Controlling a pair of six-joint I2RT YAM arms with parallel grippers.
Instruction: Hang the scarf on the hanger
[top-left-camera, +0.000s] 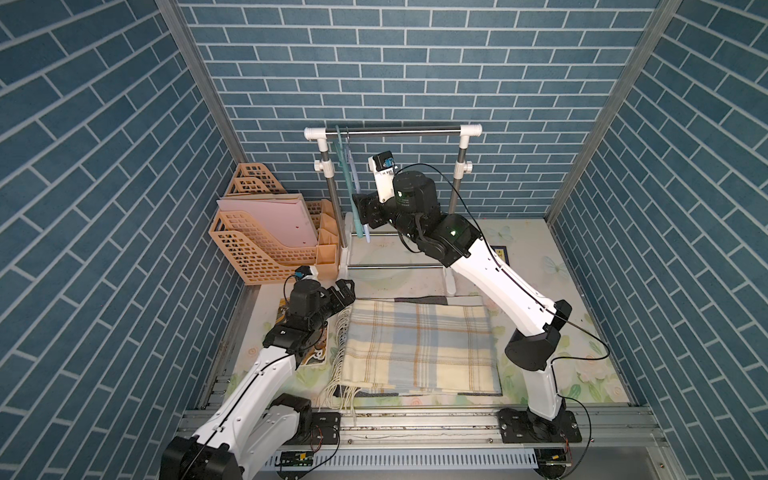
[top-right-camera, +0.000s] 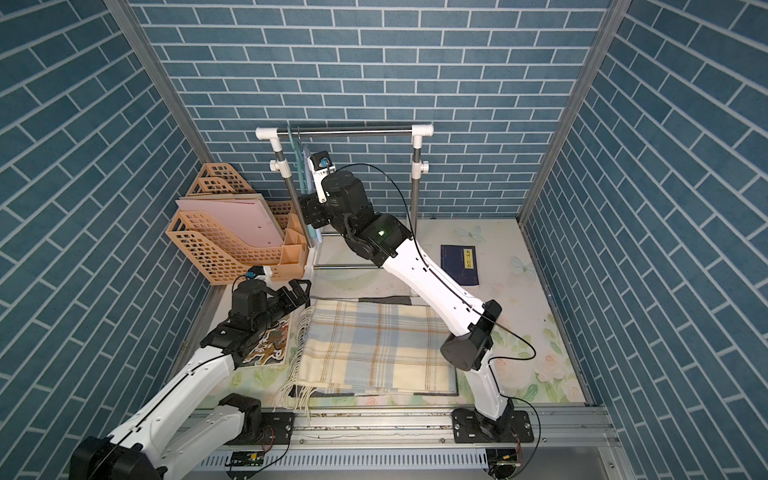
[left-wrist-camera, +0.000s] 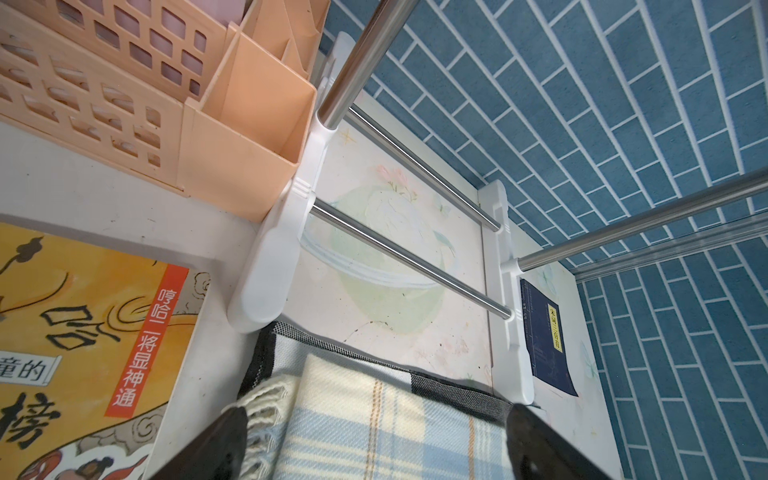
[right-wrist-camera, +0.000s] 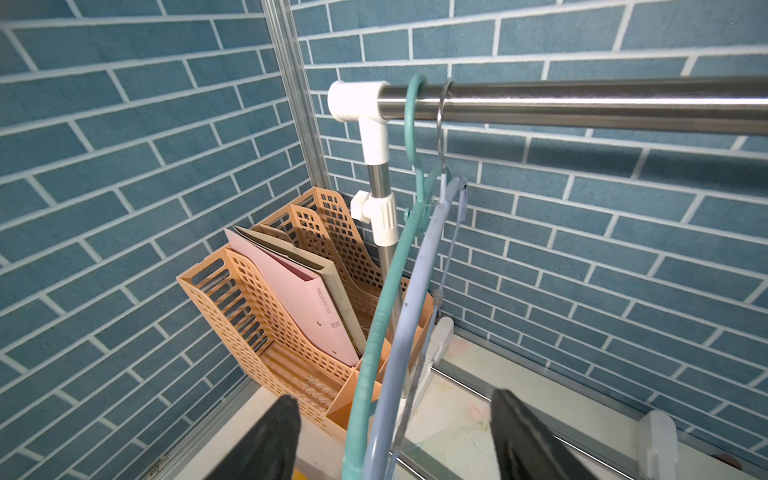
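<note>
Two hangers hang side by side from the rack's top bar in the right wrist view, one green (right-wrist-camera: 372, 352), one lavender (right-wrist-camera: 412, 312). Their lower ends pass between the fingers of my right gripper, which are apart; neither finger is seen pressing on them. In the top left view this gripper (top-left-camera: 361, 209) is high at the left side of the rack. The plaid scarf (top-left-camera: 416, 344), cream and blue with fringe on its left, lies folded on the table. My left gripper (top-left-camera: 344, 293) stands open by the scarf's back left corner, holding nothing.
The metal rack's bar (top-left-camera: 408, 130) spans white posts behind the scarf. An orange file holder (top-left-camera: 264, 240) with folders stands left of the rack. A yellow book (left-wrist-camera: 88, 336) lies under the left arm, a dark blue book (top-right-camera: 459, 264) at right.
</note>
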